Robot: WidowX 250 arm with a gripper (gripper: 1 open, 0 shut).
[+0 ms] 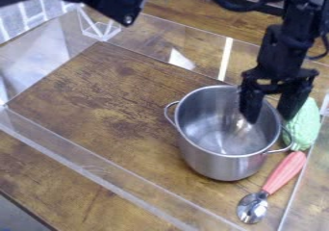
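Observation:
A steel pot (218, 143) with two loop handles stands on the wooden board at the centre right. My black gripper (272, 95) is over the pot's back right rim, its fingers open and pointing down, somewhat blurred. A pale green corn cob (303, 127) lies just right of the pot, partly behind it and the gripper. A spoon with a pink handle (284, 170) lies at the front right, its steel bowl toward the bottom of the view.
The wooden surface (96, 110) left of the pot is clear. Clear plastic edges run along the left, back and front of it. My dark arm reaches across the top of the view.

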